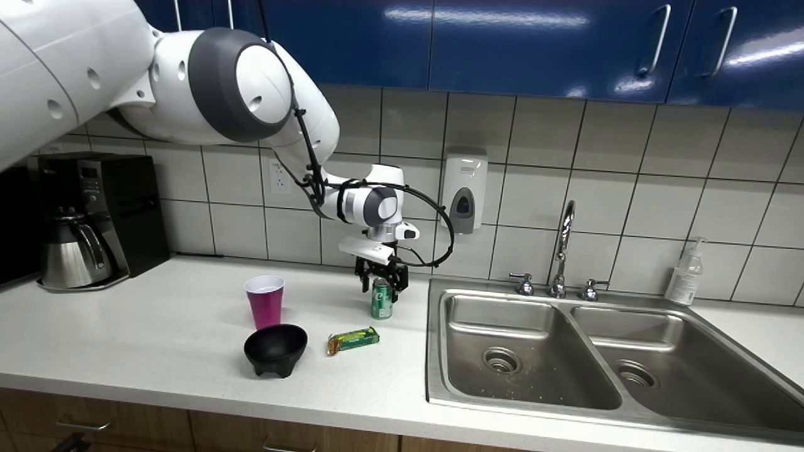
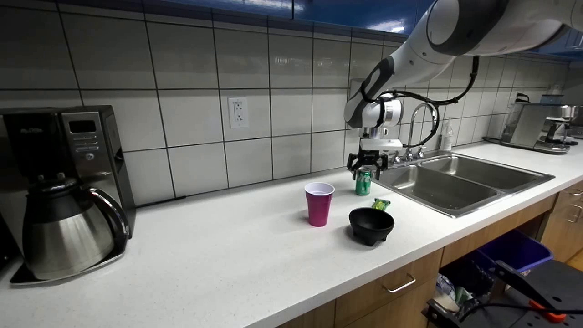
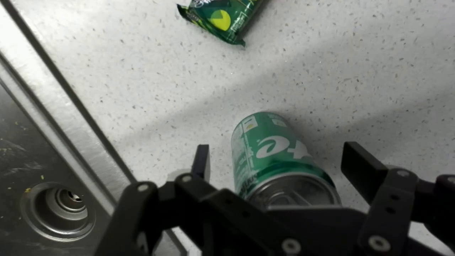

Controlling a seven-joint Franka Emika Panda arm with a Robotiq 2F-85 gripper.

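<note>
A green soda can (image 1: pixel 382 300) stands upright on the counter, left of the sink. My gripper is open above and around its top; in the wrist view the can (image 3: pixel 273 149) lies between the two fingers, with a gap on either side. One of the black fingers (image 3: pixel 362 168) shows to the right of the can. In the second exterior view the gripper (image 2: pixel 367 174) hangs over the can (image 2: pixel 363 183) from the upper right. The lower gripper body hides part of the can's lid in the wrist view.
A green-wrapped snack bar (image 1: pixel 354 339) lies in front of the can. Further left are a black bowl (image 1: pixel 276 348) and a magenta cup (image 1: pixel 265 305). The double sink (image 1: pixel 437 346) is on the right, a coffee maker (image 1: pixel 113 211) far left. Bare counter lies between coffee maker and cup.
</note>
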